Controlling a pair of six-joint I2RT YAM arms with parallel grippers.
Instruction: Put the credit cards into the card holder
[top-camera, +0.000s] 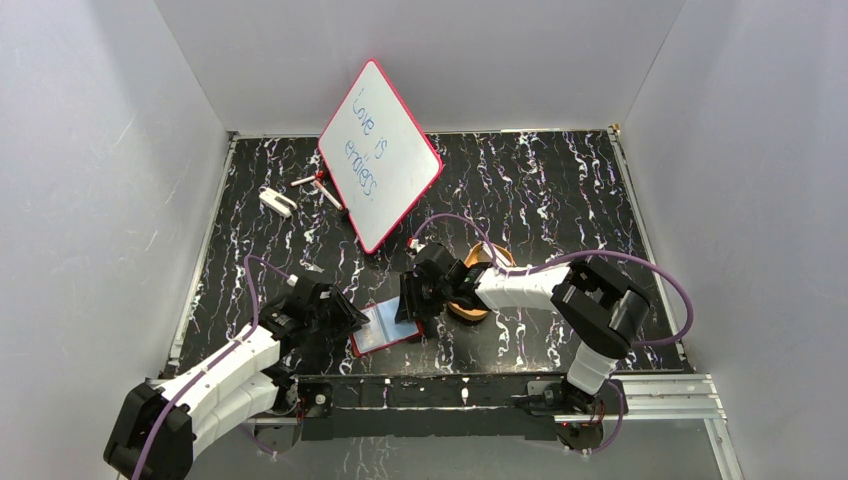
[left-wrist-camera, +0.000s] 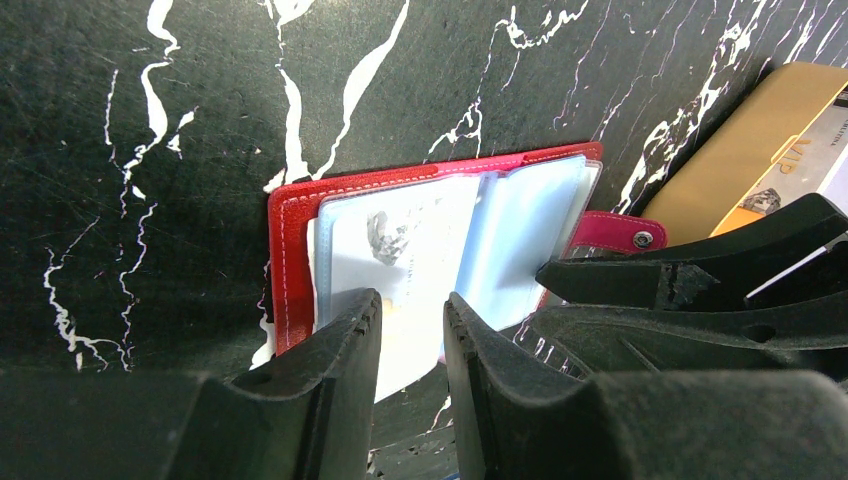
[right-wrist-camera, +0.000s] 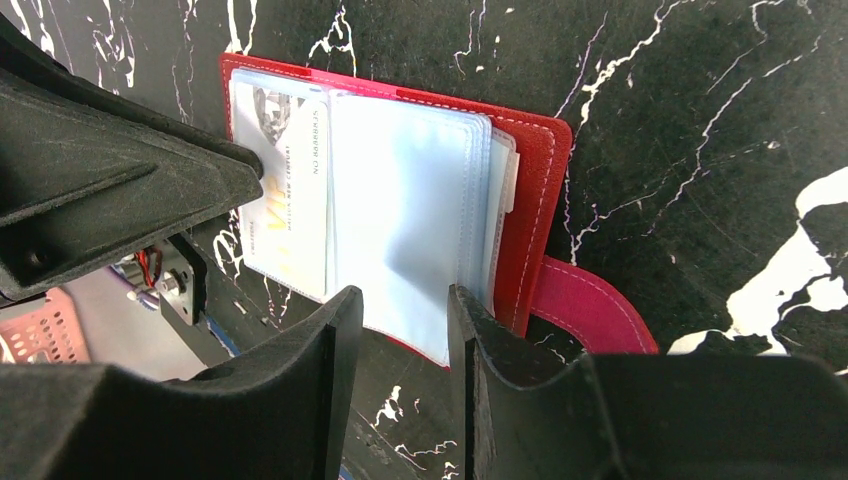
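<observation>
The red card holder (top-camera: 365, 340) lies open on the black marble table, its clear sleeves facing up; a printed card (right-wrist-camera: 285, 190) shows in one sleeve, beside a blank sleeve (right-wrist-camera: 400, 200). My left gripper is over the printed side, fingertips part open with nothing seen between them. My right gripper is over the blank sleeve's side, fingertips apart and empty, at the holder's flap end. An orange tray (left-wrist-camera: 725, 150) with cards in it lies behind the right gripper.
A whiteboard (top-camera: 380, 155) with handwriting, markers (top-camera: 328, 195) and a white eraser (top-camera: 277, 202) lie at the back. The back right of the table is clear. The two grippers are very close together.
</observation>
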